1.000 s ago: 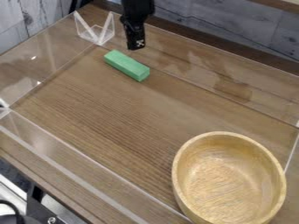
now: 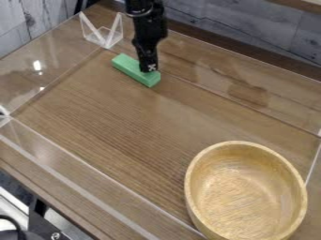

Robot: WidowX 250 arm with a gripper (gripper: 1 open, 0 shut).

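Observation:
A green rectangular block (image 2: pixel 129 69) lies on the wooden table (image 2: pixel 113 141) in the upper left. My dark gripper (image 2: pixel 149 66) is lowered from the top of the view to the right end of the block, over or against it. Its fingers are small and dark, and I cannot tell whether they are open or shut.
A large beige round bowl (image 2: pixel 245 197) sits at the lower right. A clear plastic object (image 2: pixel 100 28) stands at the upper left edge. The middle and upper right of the table are clear.
My gripper has come down and forward from the back of the table to the green block. The block shows no clear movement.

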